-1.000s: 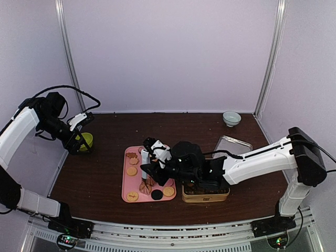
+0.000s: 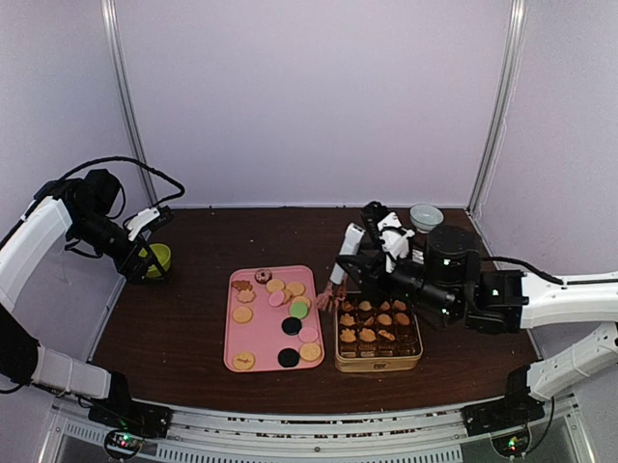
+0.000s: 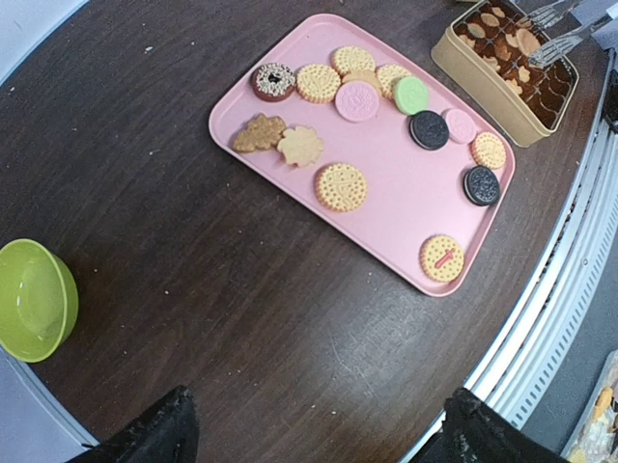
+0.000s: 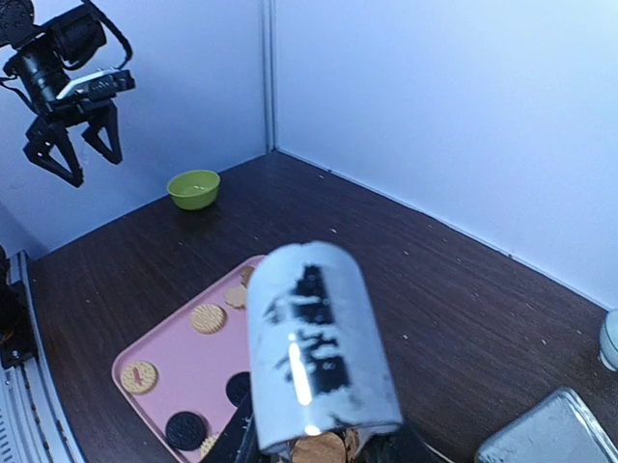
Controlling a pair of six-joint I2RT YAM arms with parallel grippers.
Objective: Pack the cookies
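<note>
A pink tray (image 2: 276, 352) at the table's middle bears several cookies, among them a sprinkled ring (image 3: 274, 82), a green round (image 3: 411, 95) and black sandwich cookies (image 3: 481, 185). To its right stands a gold tin (image 2: 379, 365), its compartments holding many brown shapes. My right gripper (image 2: 353, 262) is closed round white-handled tongs (image 4: 319, 328). Their metal tips (image 3: 568, 39) hang over the tin's left side. A brown round piece shows under the handle in the right wrist view; whether the tips grip it I cannot tell. At far left my left gripper (image 2: 147, 268) stands open and empty.
A green bowl (image 3: 39, 299) lies by the left wall, close to the left gripper. A pale bowl (image 2: 426, 217) stands at the back right, and a silver metal tray (image 4: 547, 434) lies behind the tin. The table's back middle is bare.
My right arm has swung from over the pink tray to over the tin, carrying the tongs rightward. More cookies on the tray are now uncovered. The left arm has stayed still.
</note>
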